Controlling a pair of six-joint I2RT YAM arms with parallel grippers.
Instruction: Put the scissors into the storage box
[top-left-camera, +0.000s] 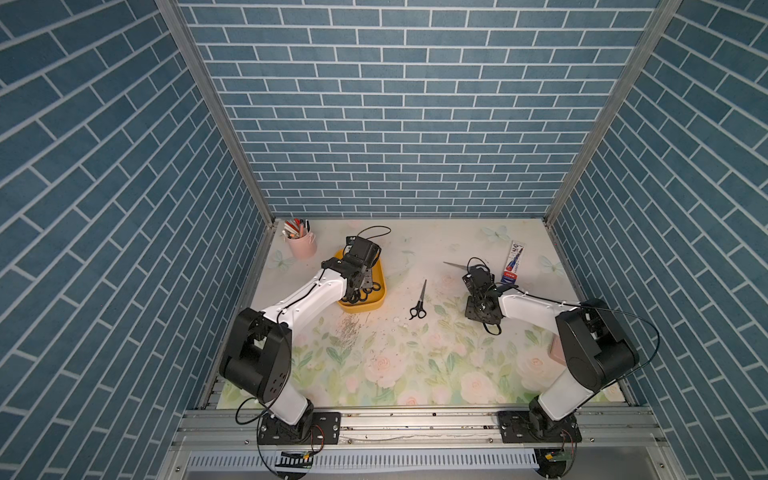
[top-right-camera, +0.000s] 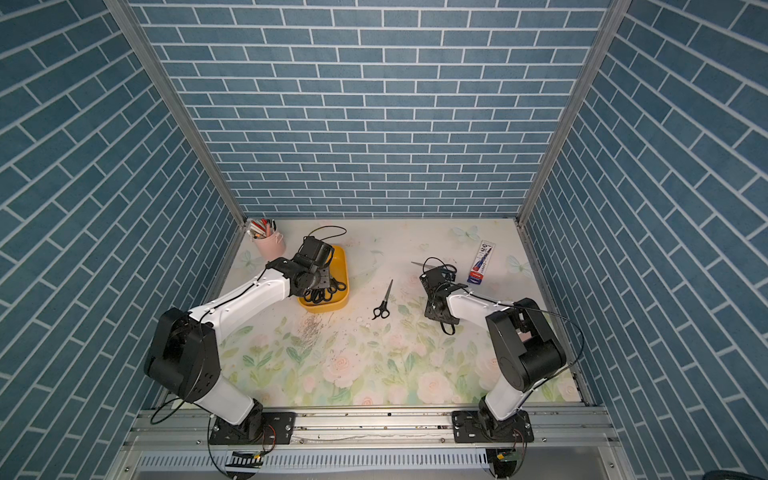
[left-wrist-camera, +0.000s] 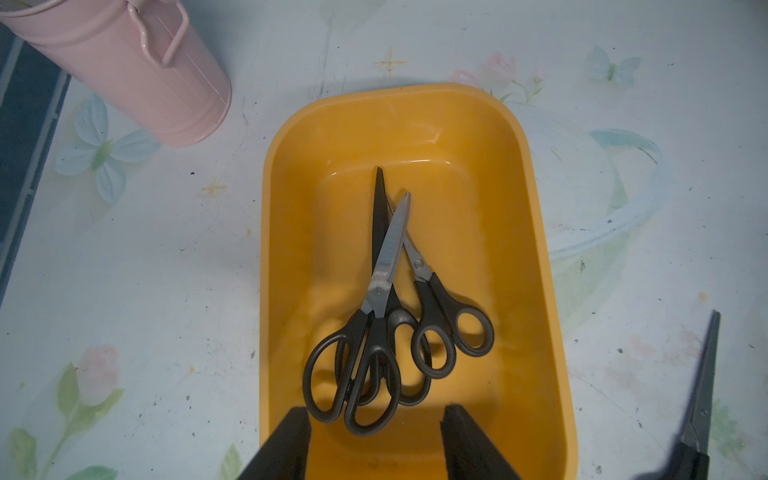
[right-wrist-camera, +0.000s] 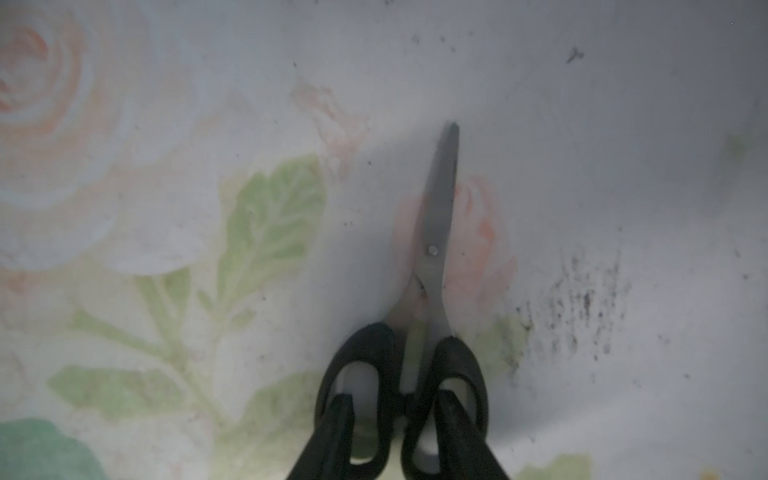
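The yellow storage box (left-wrist-camera: 292, 240) holds several scissors (left-wrist-camera: 380, 288), seen in the left wrist view beneath my left gripper, whose fingers stand apart with nothing visibly between them. My right gripper is low over black-handled scissors (right-wrist-camera: 436, 208) on the table, its fingertips at the two handle loops; whether they touch cannot be told. A loose pair of scissors (top-left-camera: 417, 308) lies in the middle, right of the box. Another pair (top-right-camera: 428, 264) lies behind my right gripper, partly hidden.
A pink cup of pens (top-left-camera: 301, 244) stands back left. A boxed item (top-right-camera: 481, 260) lies at the back right, and a pink object (top-left-camera: 557, 349) is half hidden by the right arm. The front middle of the table is clear.
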